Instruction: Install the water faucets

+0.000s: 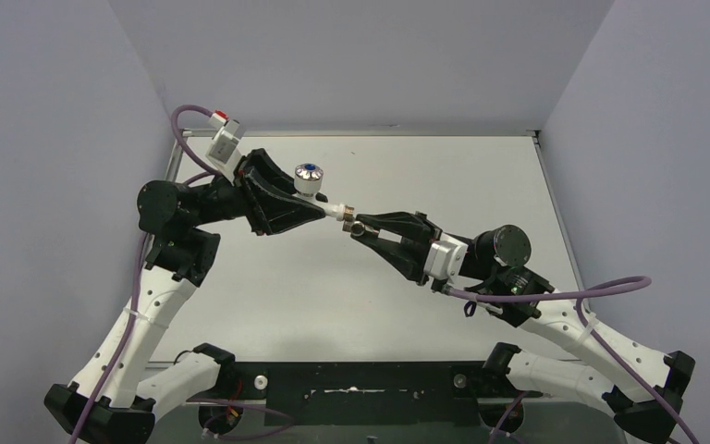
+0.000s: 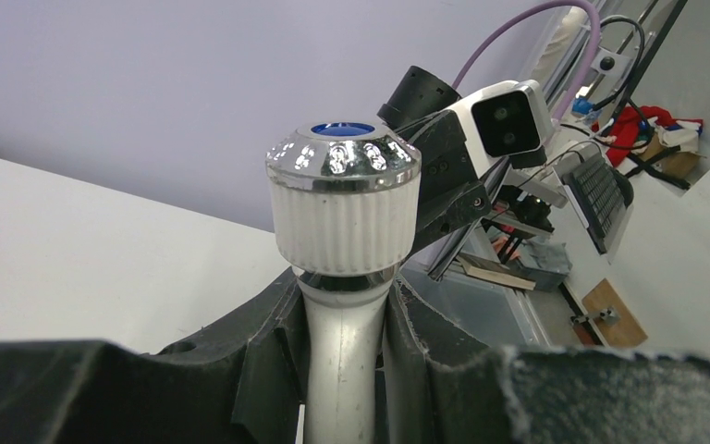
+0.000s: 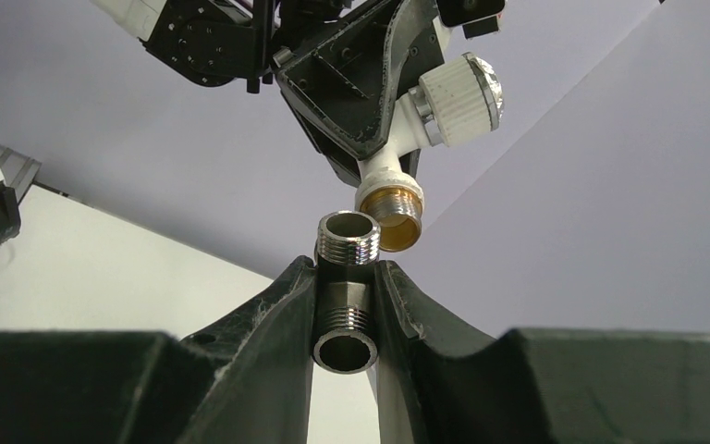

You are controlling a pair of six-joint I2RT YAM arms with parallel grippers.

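Note:
A white faucet point(image 2: 347, 222) with a chrome cap and blue centre is held by its white body in my left gripper, which is shut on it. Its brass threaded end point(image 3: 394, 215) points toward the right arm. My right gripper is shut on a metal threaded fitting point(image 3: 345, 319) that has two open ends showing. In the right wrist view, the fitting's upper end appears just in front of the brass thread and slightly left of it. From above, the two parts nearly meet; whether they touch I cannot tell.
Beneath both arms the white table point(image 1: 351, 314) is clear. Grey walls point(image 1: 666, 120) stand at the sides and back. A purple cable point(image 1: 555, 296) loops over the right arm.

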